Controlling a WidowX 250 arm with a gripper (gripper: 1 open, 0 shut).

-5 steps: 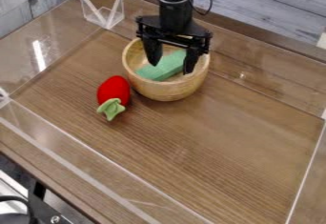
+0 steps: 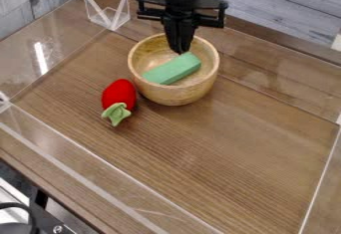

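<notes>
A tan bowl sits on the wooden table, holding a pale green block. My black gripper is above the back part of the bowl, its fingers pointing down close together, shut, with nothing visible between them. A red pepper-like object with a green end lies to the front left of the bowl.
A clear plastic piece stands at the back left. The right and front of the table are bare. A black cable shows at the bottom left corner.
My gripper has risen from down inside the bowl at the green block to above it, and its fingers have drawn together. The block remains in the bowl.
</notes>
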